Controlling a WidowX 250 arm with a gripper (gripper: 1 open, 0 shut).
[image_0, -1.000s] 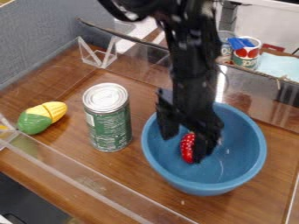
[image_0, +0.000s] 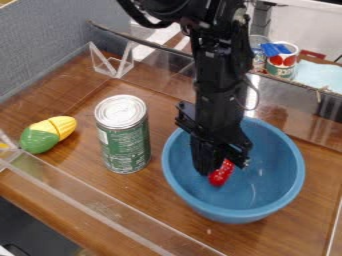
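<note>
The black gripper (image_0: 214, 152) hangs over the blue bowl (image_0: 265, 190), its lower end inside the bowl's rim. A small red object (image_0: 219, 175) with light speckles lies in the bowl just below the gripper's fingers, partly hidden behind them. The fingers look shut; whether they touch the red object cannot be made out.
A silver-green can (image_0: 123, 145) stands left of the bowl. A toy corn (image_0: 48, 134) lies at the far left. Clear walls edge the wooden surface (image_0: 154, 220). Cans (image_0: 281, 62) and a pale cloth (image_0: 318, 76) are at the back right, behind the wall.
The gripper has moved a little left and up from its place about a second ago.
</note>
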